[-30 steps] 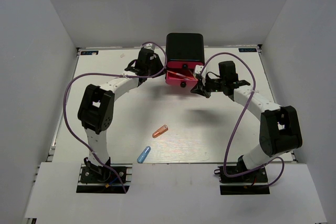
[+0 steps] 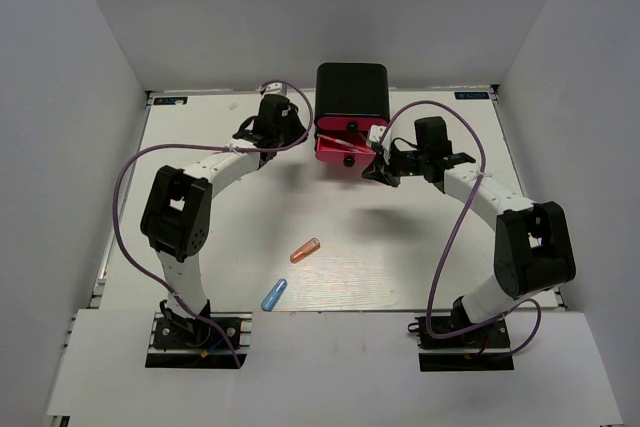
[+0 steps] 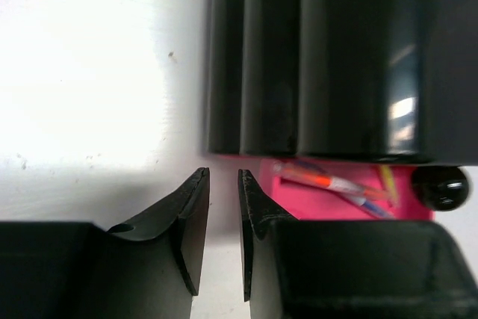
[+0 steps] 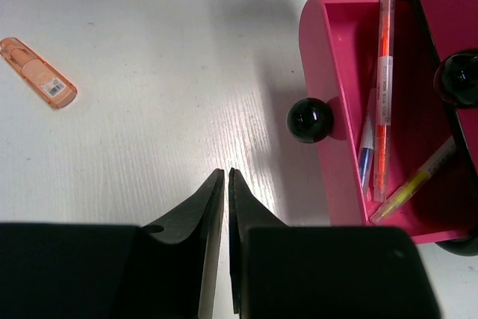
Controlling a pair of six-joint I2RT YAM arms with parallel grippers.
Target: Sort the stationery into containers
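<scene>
A black box (image 2: 352,87) with pink drawers stands at the back; its lower pink drawer (image 4: 332,72) is pulled out, holding several pens (image 4: 385,95). My left gripper hangs just left of the box, fingers slightly apart with nothing between them. My right gripper is at the drawer's right side in the top view, fingertips close together, nothing visible between them. An orange item (image 2: 305,250) and a blue item (image 2: 274,294) lie on the table's front half.
The white table is clear in the middle and at both sides. A small pale piece (image 2: 232,105) lies at the back left.
My left arm has moved a little to the left, away from the box. The right arm and the loose items have not visibly moved.
</scene>
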